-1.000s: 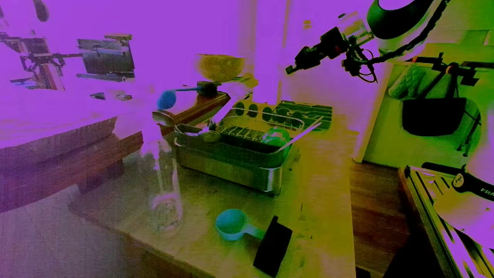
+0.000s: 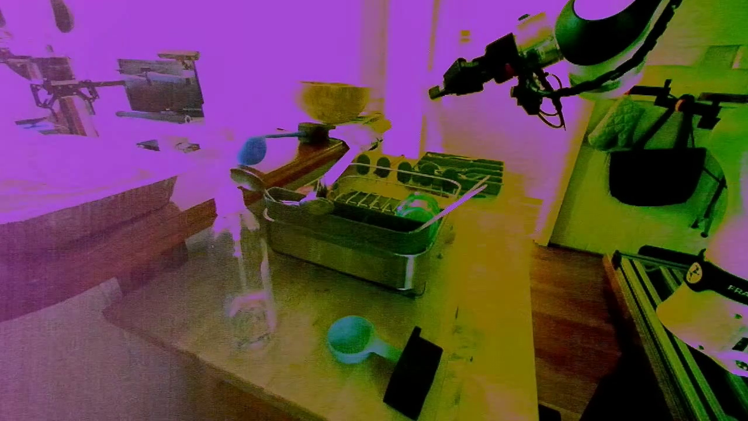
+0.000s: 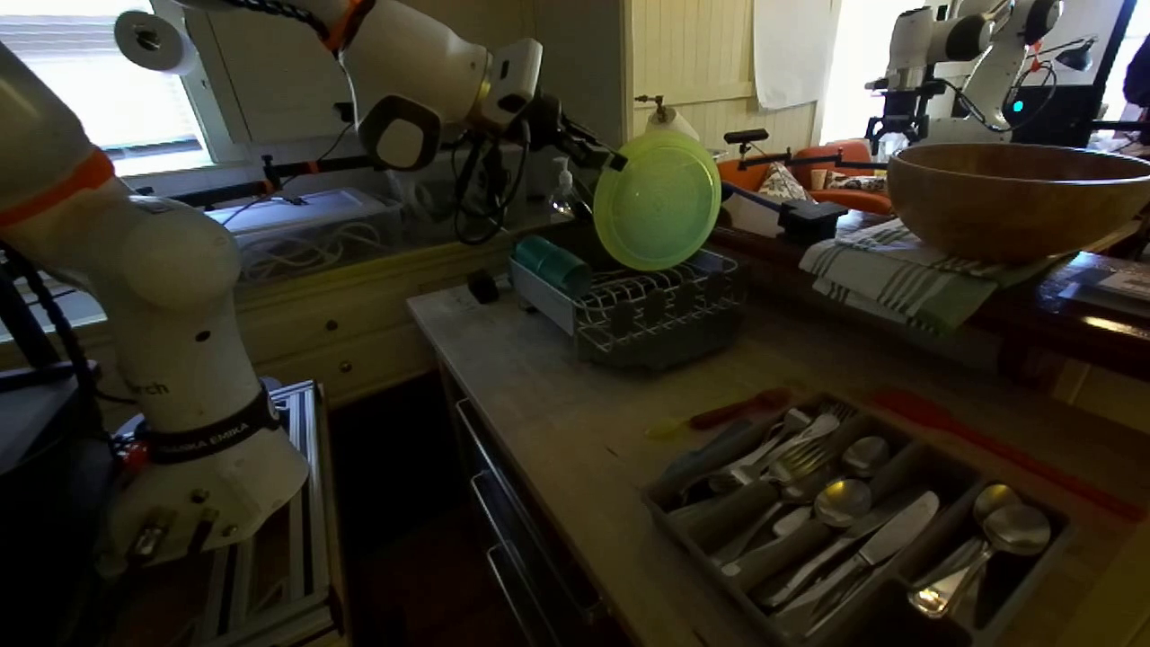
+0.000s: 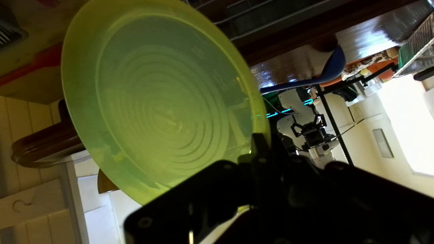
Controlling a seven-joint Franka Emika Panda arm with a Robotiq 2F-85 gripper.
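Note:
A translucent yellow-green plate (image 3: 658,201) hangs on edge above the dish rack (image 3: 658,307), its face turned toward the second exterior camera. My gripper (image 3: 616,162) is shut on the plate's upper left rim in that view. Up close in the wrist view, the plate (image 4: 162,109) fills much of the left half, and the dark gripper meets its rim at lower right. High over the counter in the first exterior view is the gripper (image 2: 436,92); the plate cannot be made out there against the washed-out background.
A teal cup (image 3: 552,264) lies in the rack. Nearer stands a cutlery tray (image 3: 862,528) with red utensils behind it. A wooden bowl (image 3: 1013,199) sits on the raised ledge. In front of the rack in the first exterior view are a clear bottle (image 2: 250,294) and a blue measuring scoop (image 2: 352,339).
In the first exterior view my gripper has risen a little and shifted slightly left, with its wrist tilted more level. The rack, bottle and scoop have stayed in place.

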